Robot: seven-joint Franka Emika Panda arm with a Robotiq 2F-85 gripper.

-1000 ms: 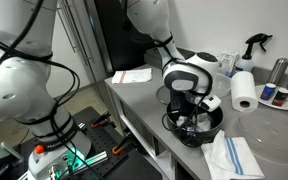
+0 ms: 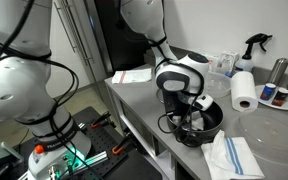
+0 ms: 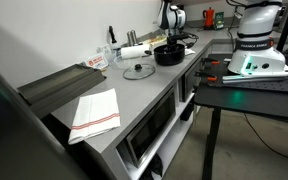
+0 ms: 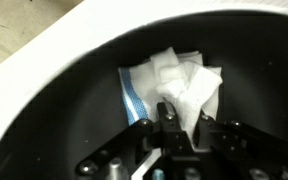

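Inside a round black pot (image 2: 216, 117) on the counter is a white cloth with a blue stripe (image 4: 189, 82), bunched up in the middle. My gripper reaches down into the pot, its fingers shut on a gathered fold of this cloth. The striped edge of the cloth lies spread against the pot's dark bottom. In the second exterior view the pot (image 3: 168, 55) stands at the far end of the counter, and its wall hides the cloth there.
A white towel with blue stripes (image 2: 232, 157) lies at the counter's front edge, close to the pot. A paper towel roll (image 2: 243, 92), a glass lid (image 2: 269, 135) and a tray with cups (image 2: 281, 97) are to the right. Another white cloth (image 2: 132, 75) lies at the left.
The arm's wrist has shifted slightly over the pot from a second ago. The towel on the counter and the other objects have stayed in place.
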